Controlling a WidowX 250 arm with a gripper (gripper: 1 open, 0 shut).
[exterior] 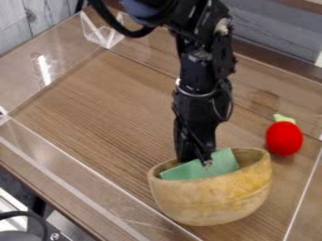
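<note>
My black gripper (191,151) reaches down to the back rim of a wooden bowl (214,202), which is now tipped toward the back. A green block (199,168) sits inside, mostly hidden behind the bowl's raised front wall. The fingertips are at the upper left of the block; whether anything is between them is hard to see.
A red tomato-like object (284,137) with a green top lies right of the bowl. The wooden surface (88,113) to the left is clear, bordered by clear side walls.
</note>
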